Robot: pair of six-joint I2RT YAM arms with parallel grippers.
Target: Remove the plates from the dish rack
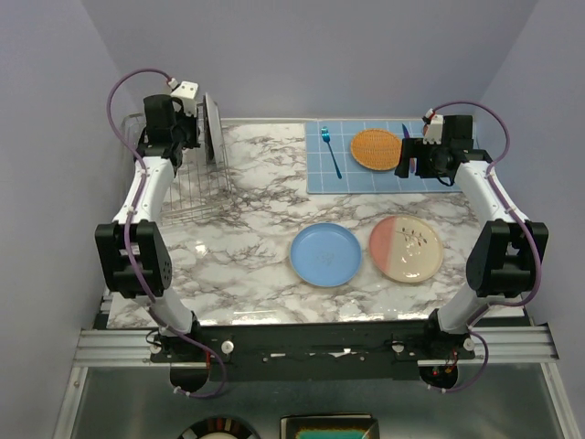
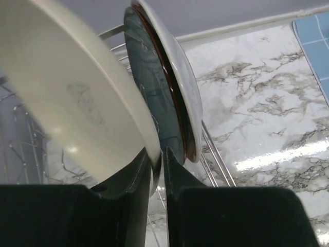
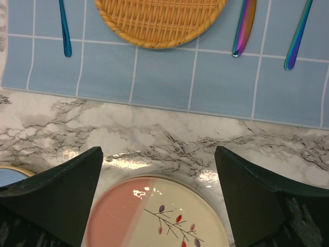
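Observation:
In the rack at the back left stands my left gripper [image 1: 190,137]. The left wrist view shows the rim of a cream plate [image 2: 77,98] reaching down between its fingers, which stand close together; whether they press on it I cannot tell. To the right of that plate, a dark green plate [image 2: 146,72], a brown one and a white plate [image 2: 177,67] lean together upright in the dish rack [image 2: 218,154]. My right gripper is open and empty, above the counter. Flat on the counter lie a blue plate [image 1: 325,254] and a pink and cream plate [image 1: 406,248].
A blue checked mat [image 1: 329,187] at the back right carries a woven round mat [image 1: 376,149], a blue fork [image 1: 330,151] and coloured cutlery [image 3: 244,28]. Marble counter [image 1: 260,201] is clear between the rack and the blue plate.

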